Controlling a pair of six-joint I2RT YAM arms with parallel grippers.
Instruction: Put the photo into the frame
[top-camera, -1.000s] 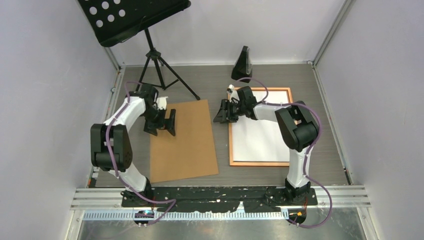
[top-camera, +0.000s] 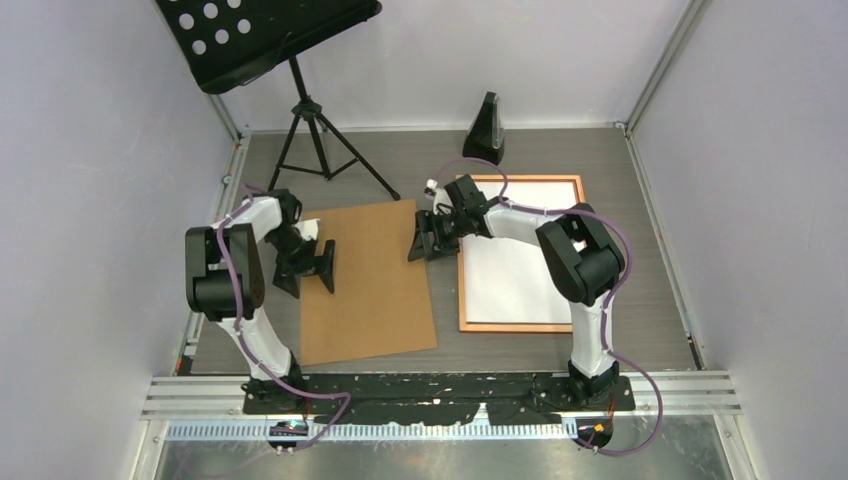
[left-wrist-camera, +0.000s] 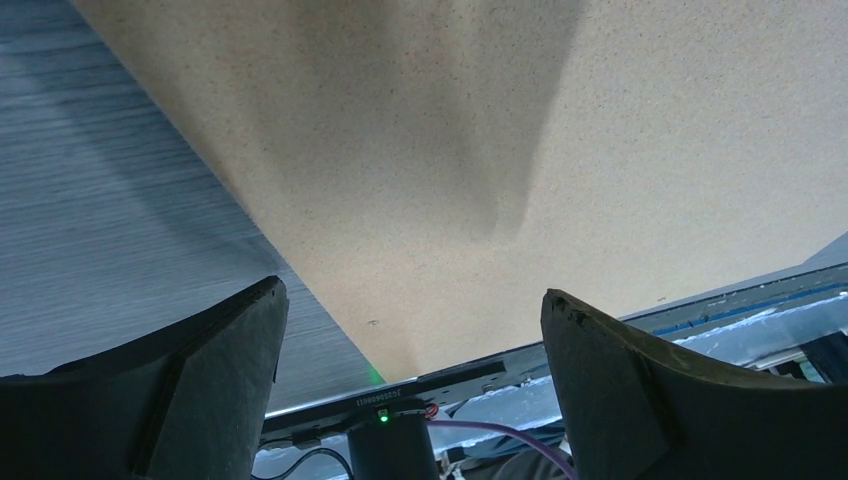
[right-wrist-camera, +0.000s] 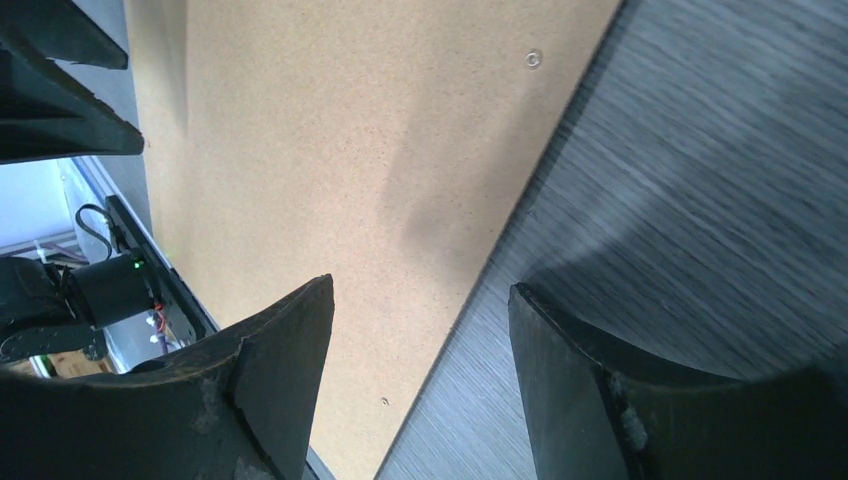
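A large brown board (top-camera: 375, 310) lies flat on the left half of the table. Right of it is an orange-edged frame (top-camera: 515, 327) with a white sheet (top-camera: 515, 275) inside. No printed picture shows on either, so I cannot tell which is the photo. My left gripper (top-camera: 308, 288) is open at the board's left edge; in the left wrist view that edge of the board (left-wrist-camera: 400, 250) runs between its spread fingers. Over the right edge stands my right gripper (top-camera: 424, 256), open too, with the edge of the board (right-wrist-camera: 400, 330) passing between its fingers.
A black music stand (top-camera: 310, 115) rises at the back left, one leg reaching close to the board's top edge. At the back, near the frame, is a black wedge-shaped object (top-camera: 486, 130). Bare table (top-camera: 640, 270) shows right of the frame.
The right gripper has moved left, from beside the frame to the brown board's right edge. The left gripper has shifted left and toward the near side, reaching the board's left edge. Board and frame stayed put.
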